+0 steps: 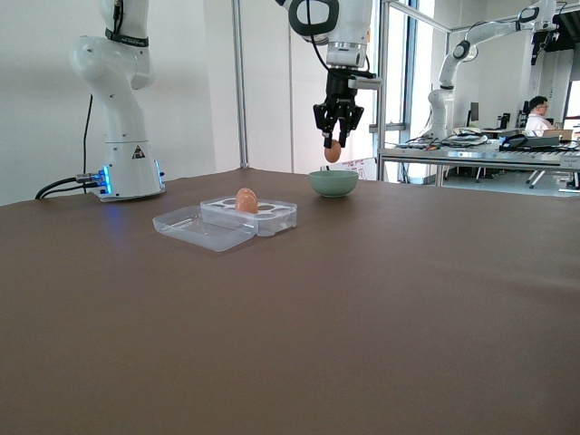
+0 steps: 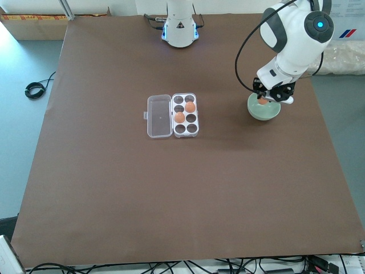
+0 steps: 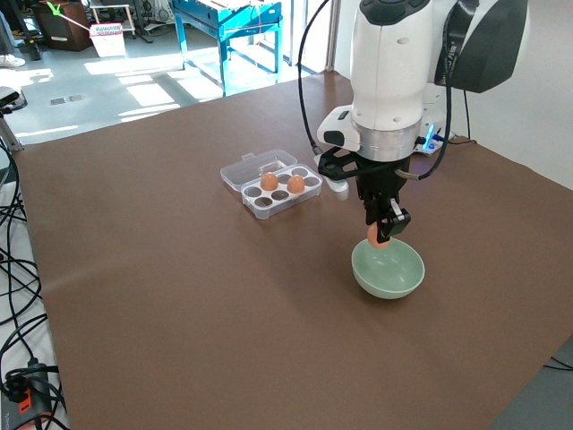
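Observation:
The black gripper (image 1: 334,136) is shut on an orange-brown egg (image 1: 333,152), held above a pale green bowl (image 3: 387,279) on the brown table. In the top view the egg hangs higher than the bowl's rim; in the left view the gripper (image 2: 263,98) partly hides it. A clear egg box (image 2: 185,114) with its lid open lies left of the bowl in the left view, holding two eggs, one near (image 2: 179,117) and one behind (image 2: 190,107), among empty round slots.
The white robot arm's base (image 2: 180,31) stands at the back edge of the table (image 2: 171,188). Cables run along the front edge. Much of the table's middle and front is clear.

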